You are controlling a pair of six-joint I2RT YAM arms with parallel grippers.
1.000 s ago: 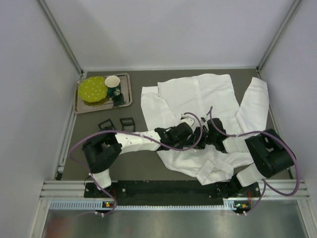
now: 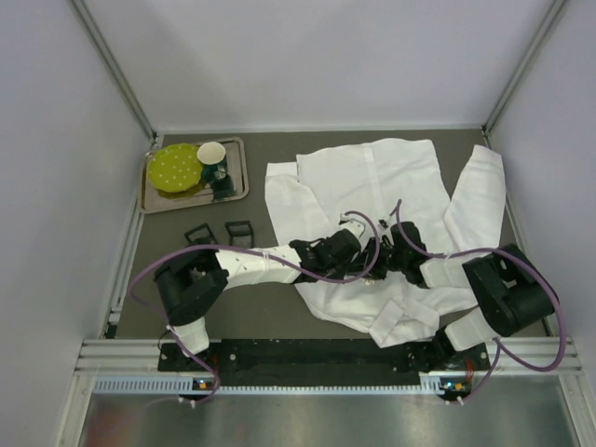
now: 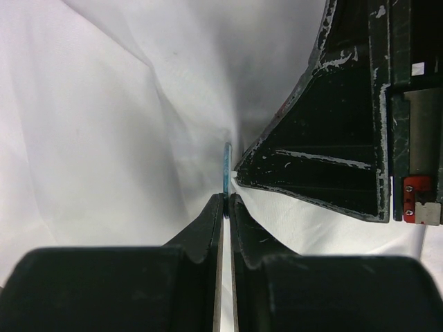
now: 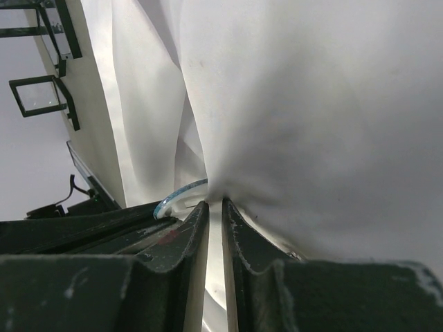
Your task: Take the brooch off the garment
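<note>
The white garment point(image 2: 349, 303) is spread over the table, with both grippers meeting at its lower middle. In the left wrist view, the brooch point(image 3: 227, 166) is a thin blue edge standing up from the cloth, and my left gripper is shut on it. The same brooch point(image 4: 181, 189) shows as a curved blue rim in the right wrist view, with a thin pin beside it. My right gripper is slightly open close to the rim, its fingertips against the cloth. Whether anything lies in its narrow gap is hard to see. From above, the arms hide the brooch.
A tray point(image 2: 240, 189) at the back left carries a yellow-green plate point(image 2: 174, 168) and a cup point(image 2: 212, 156). Two small black frames point(image 2: 239, 233) lie left of the garment. Bare table shows at the front left. The two grippers nearly touch, leaving little room between them.
My right arm and its cable have shifted slightly near the brooch. The left arm and the garment look unmoved.
</note>
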